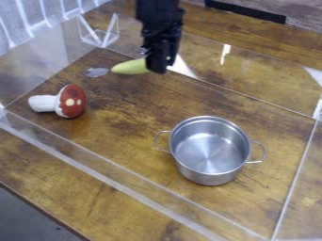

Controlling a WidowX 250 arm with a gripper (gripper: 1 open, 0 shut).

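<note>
My gripper [158, 62] is at the top centre of the camera view, shut on a spoon with a pale green handle [130, 67] and a metal head at its left end. A steel pot [209, 151] with two side handles stands at the lower right, below and apart from the gripper. A red and white mushroom-like object [68, 100] lies on its side at the left.
The wooden table [138, 202] has clear space in the middle and lower left. Transparent walls or panels border the work area. Small white triangular shapes sit at the back.
</note>
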